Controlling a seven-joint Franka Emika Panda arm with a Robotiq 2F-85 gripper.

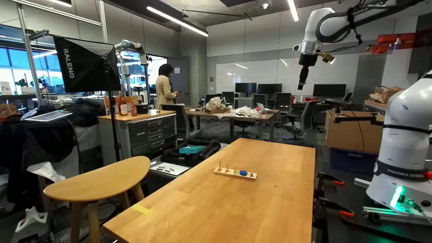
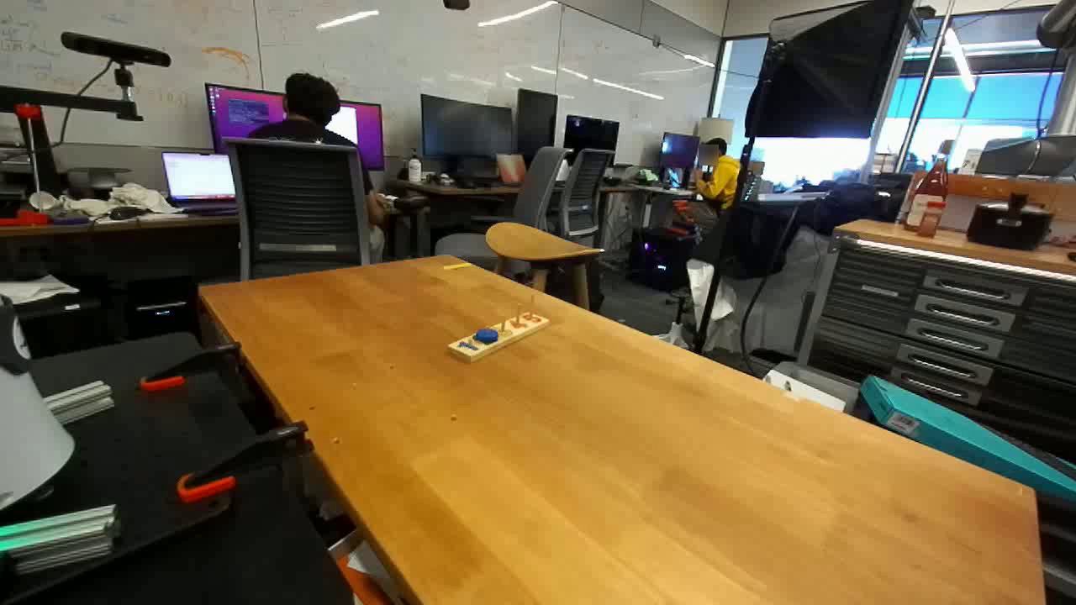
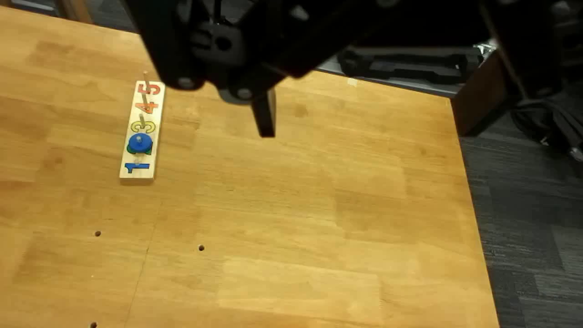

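Observation:
A narrow wooden board (image 3: 148,125) with pegs and coloured numerals 1 to 5 lies flat on the wooden table. One blue ring (image 3: 140,142) sits on the peg at the numeral 2, its peg tip poking through. The same board (image 1: 226,172) with its blue ring (image 1: 243,172) shows mid-table in exterior view 1, and the ring (image 2: 486,336) also appears in exterior view 2. High above the table and well apart from the board, my gripper is open; bare tabletop shows between its fingers. Exterior view 2 does not include the gripper.
The table (image 2: 646,444) is otherwise clear around the board. Clamps (image 2: 207,488) sit beside the table's edge on the robot's side. A wooden stool (image 1: 101,178) stands close to another edge. People are farther back in the room.

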